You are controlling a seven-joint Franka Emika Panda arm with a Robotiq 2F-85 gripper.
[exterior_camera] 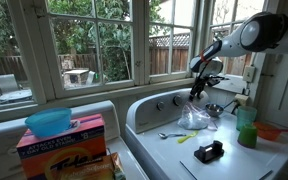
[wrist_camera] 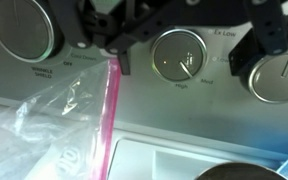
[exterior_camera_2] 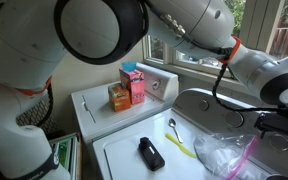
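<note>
My gripper stands open in front of the washer's control panel, with nothing held between its fingers. A round silver knob [wrist_camera: 178, 55] lies between the fingertips as the wrist camera sees it; whether they touch the panel I cannot tell. More knobs flank it, a left knob [wrist_camera: 22, 28] and a right knob [wrist_camera: 279, 75]. Below left is a clear plastic bag [wrist_camera: 49, 125] with a pink zip edge. In exterior view 1 the gripper [exterior_camera: 195, 93] is at the back panel, above the bag [exterior_camera: 195, 117]; its fingers are too small there to make out.
On the white machine top lie a black object [exterior_camera_2: 151, 153], a spoon [exterior_camera_2: 173, 128] and a yellow-green utensil [exterior_camera_2: 182, 146]. A green cup [exterior_camera: 247, 134], a metal bowl [exterior_camera: 216, 110] and an orange item [exterior_camera: 272, 131] stand right. A Tide box [exterior_camera: 66, 153] carries a blue bowl [exterior_camera: 49, 122].
</note>
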